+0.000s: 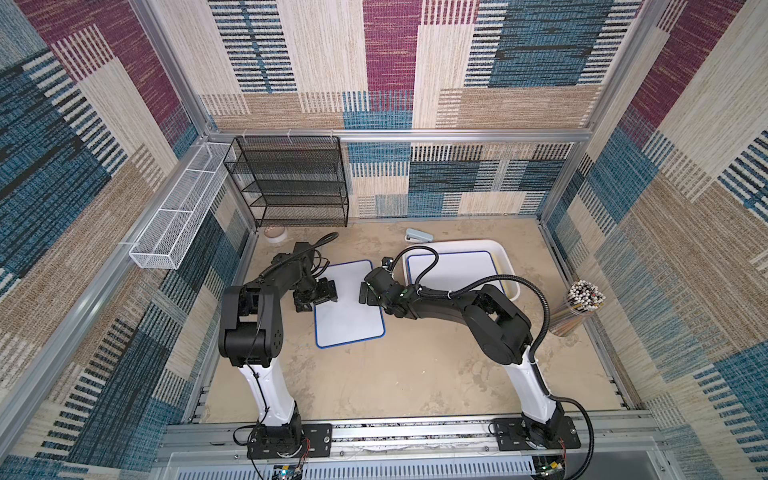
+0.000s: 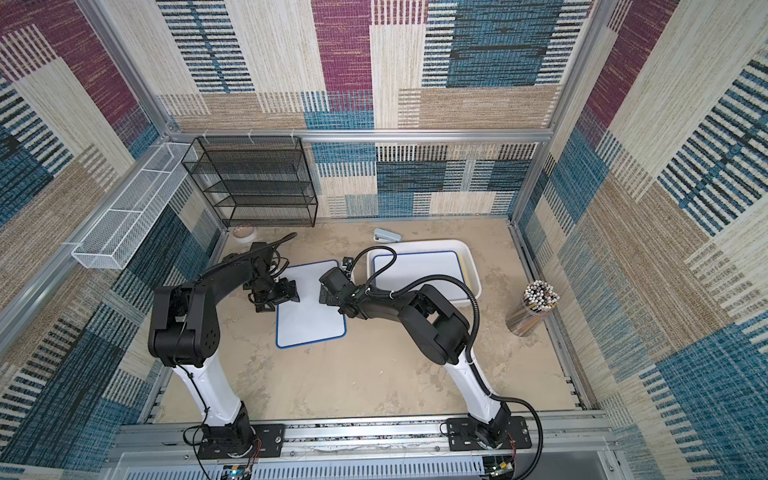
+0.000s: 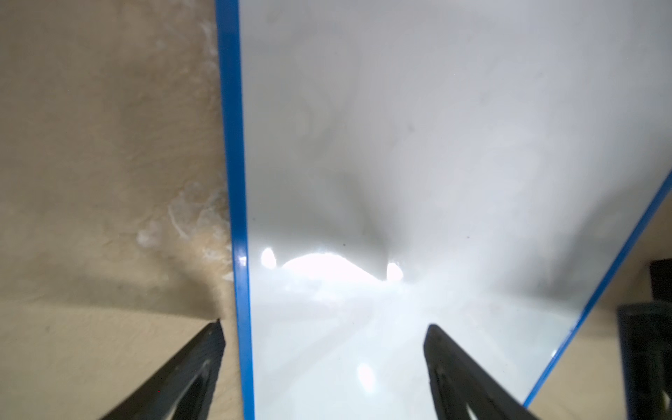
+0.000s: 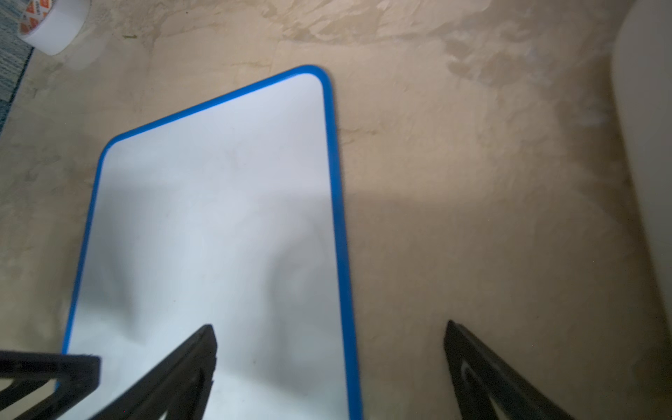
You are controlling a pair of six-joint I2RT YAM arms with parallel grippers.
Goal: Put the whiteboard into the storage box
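The whiteboard (image 1: 349, 316), white with a blue rim, lies on the table between the arms, slightly turned. My left gripper is open above its left edge. One finger (image 3: 199, 371) is over the table and the other over the board's face. My right gripper stands open across the right edge, one finger (image 4: 185, 374) over the board and one over bare table. Neither has anything held between its fingers. The white storage box (image 1: 505, 260) is at the back right, partly hidden by the right arm; another blue-rimmed whiteboard (image 1: 456, 268) lies in it.
A stapler (image 1: 418, 236) lies behind the box, and a roll of tape (image 1: 275, 233) is at the back left near the black wire rack (image 1: 292, 188). A pen holder (image 1: 569, 312) stands at the right. The front of the table is clear.
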